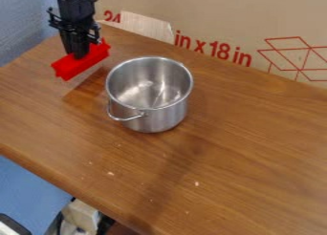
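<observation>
My black gripper [78, 42] reaches down from the top left and is shut on a red block [80, 61], held tilted at the back left of the wooden table, left of a steel pot [148, 94]. The pot stands upright with its handle toward the front left, and nothing shows inside it. The block is apart from the pot.
The wooden table [236, 162] is clear to the right and front. A white piece [145, 25] stands at the back against a cardboard wall with red print. The table's left edge drops to a blue surface at the lower left.
</observation>
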